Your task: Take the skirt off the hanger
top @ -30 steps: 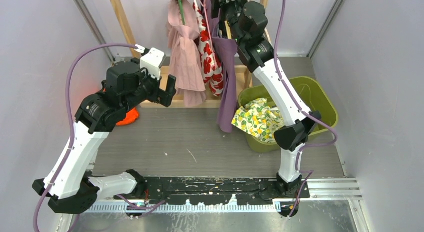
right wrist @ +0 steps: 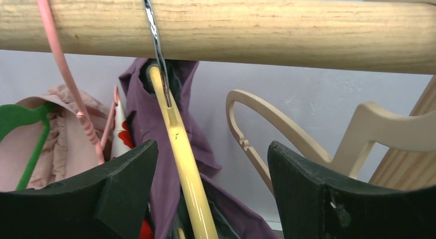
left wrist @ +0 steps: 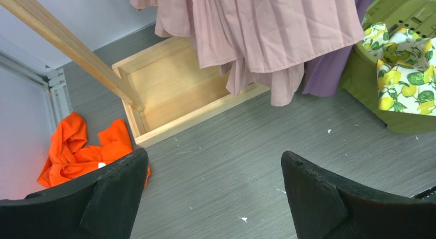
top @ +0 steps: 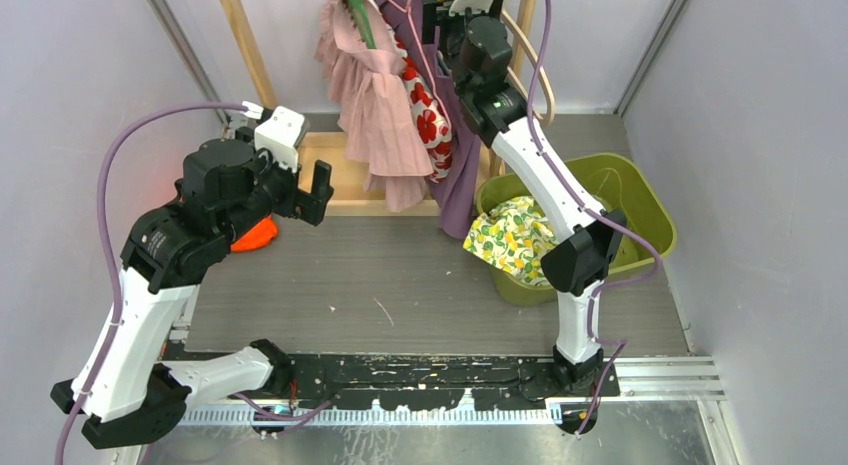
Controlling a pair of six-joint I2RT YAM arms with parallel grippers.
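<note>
In the right wrist view a yellow hanger (right wrist: 187, 164) hangs by its metal hook from the wooden rail (right wrist: 267, 36). Purple cloth (right wrist: 167, 162) drapes around it and shows as a long purple garment (top: 462, 180) from above. Fingers apart, my right gripper stands with the yellow hanger in the gap, nearer the left finger; neither finger clearly grips it. A pink skirt-like garment (top: 383, 110) hangs on a green hanger (right wrist: 38, 133) to the left. My left gripper (top: 318, 192) is open and empty, left of the pink garment. Which garment is the skirt, I cannot tell.
An empty beige hanger (right wrist: 272, 118) is right of the yellow one. Red-flowered white cloth (top: 424, 110) hangs between pink and purple. A green bin (top: 640, 200) holds lemon-print cloth (top: 515, 235). Orange cloth (top: 257, 235) lies on the floor, whose middle is clear.
My left gripper has moved left. The pink garment has swung and its hem has shifted right. My right arm has tilted left, and the purple hem sits higher and further right.
</note>
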